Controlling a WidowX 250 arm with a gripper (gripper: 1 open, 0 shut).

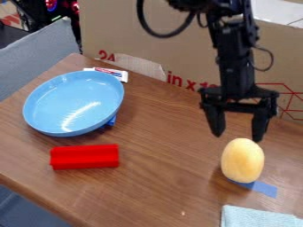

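The black gripper [236,124] hangs over the right side of the table, its two fingers apart with nothing between them. Below it a pale yellow oval object [243,160] rests upright on or beside a blue strip [264,190]. A light blue plate [71,103] sits at the left, and a red rectangular block [84,156] lies in front of it.
A cardboard box [154,44] stands behind the wooden table [154,177]. A pale cloth [254,218] lies at the front right, and a small white packet [106,72] behind the plate. The table's middle is clear.
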